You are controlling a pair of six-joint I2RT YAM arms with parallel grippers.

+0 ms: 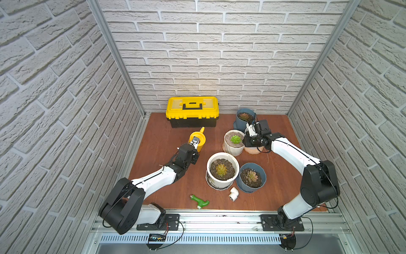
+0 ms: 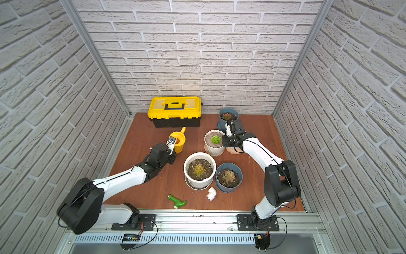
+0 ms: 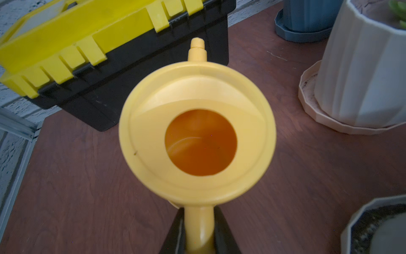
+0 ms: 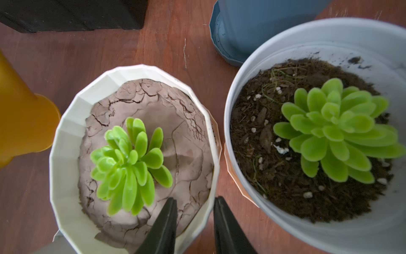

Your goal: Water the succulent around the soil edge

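Observation:
My left gripper is shut on the handle of the yellow watering can (image 1: 197, 138), which is upright, its spout pointing to the back. Whether its base touches the table I cannot tell. Right of the can stands a white pot (image 4: 63, 177) holding a green succulent (image 4: 131, 165) in cracked, clay-like soil (image 4: 186, 135). My right gripper is open over this pot's right rim, fingers apart; contact is unclear. Beside it, a grey-white pot (image 4: 241, 127) holds another green succulent (image 4: 338, 127) in dark soil.
A yellow and black toolbox (image 1: 192, 111) stands at the back. A blue pot (image 1: 241, 123) is at back right; another white pot (image 1: 215, 182) and blue pot (image 1: 243, 184) stand in front. Green (image 1: 198, 201) and white pipe pieces (image 1: 233, 194) lie near the front edge. The table's left side is clear.

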